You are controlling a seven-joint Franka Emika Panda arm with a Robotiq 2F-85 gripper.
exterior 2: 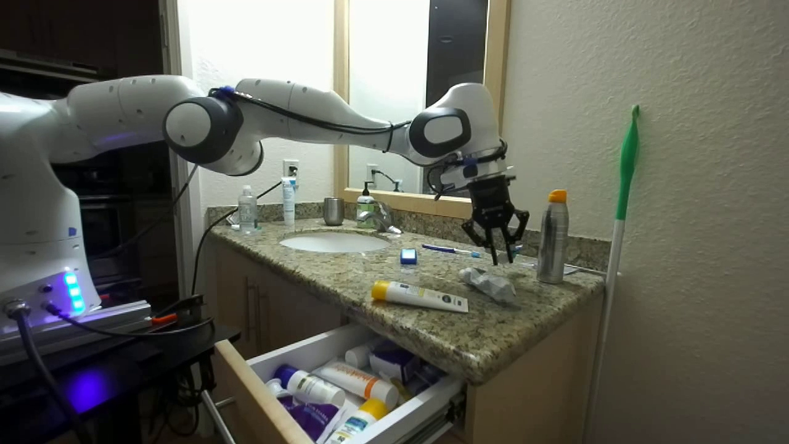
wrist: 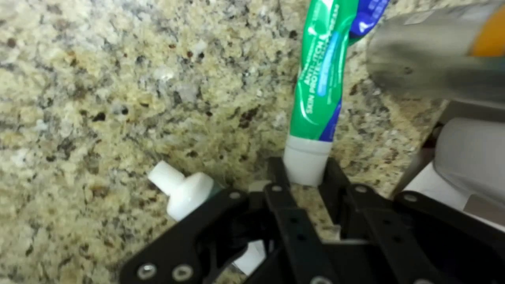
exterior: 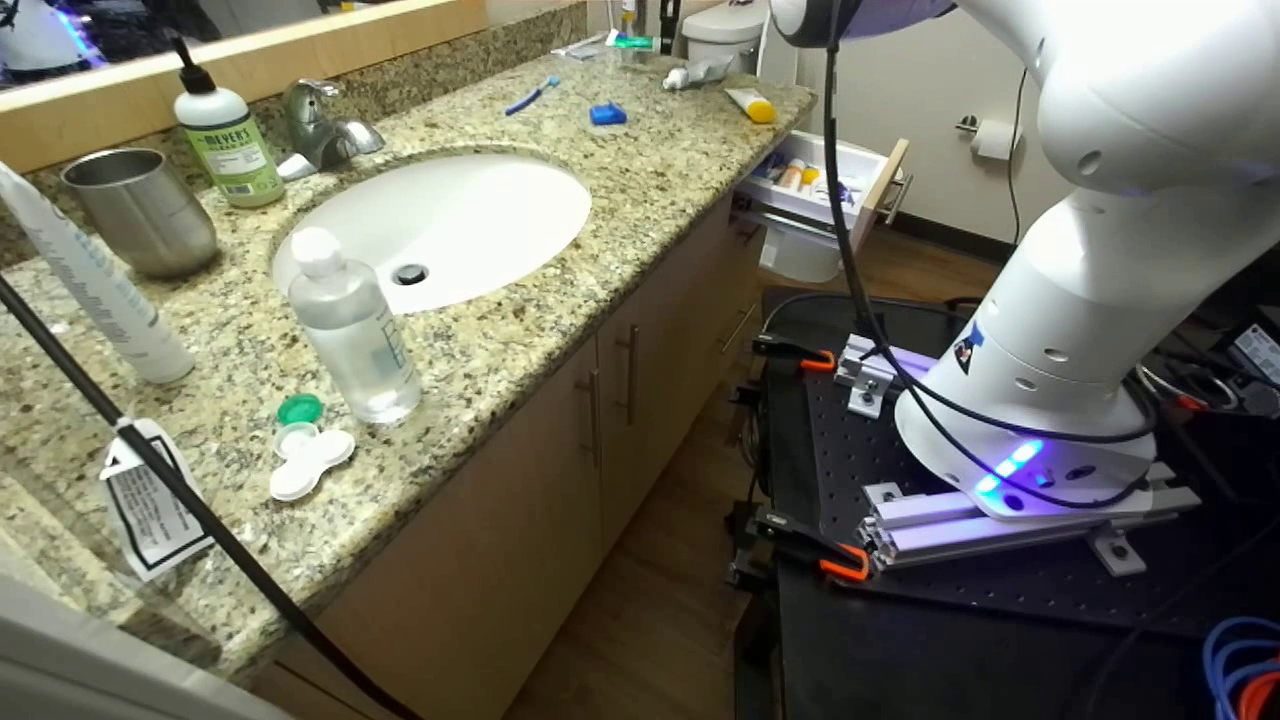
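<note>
A green and blue tube of anti-itch cream [wrist: 319, 80] with a white cap [wrist: 306, 161] extends away from my gripper in the wrist view. The fingers are shut on that cap, one finger on each side. Exterior view 1 shows the green tube [exterior: 632, 41] at the far end of the counter, beside the dark fingers, seemingly raised off the stone. From exterior view 2, the gripper [exterior 2: 503, 260] points down near the back right of the counter, and most of the tube is hidden there.
Close by stands a silver spray can [exterior 2: 552, 240] with an orange cap. A crumpled white tube [exterior 2: 488, 284] and a yellow-capped tube [exterior 2: 420, 296] lie in front. Below the counter, an open drawer [exterior 2: 255, 370] is full of toiletries. Bare stone surrounds the blue box [exterior 2: 408, 256].
</note>
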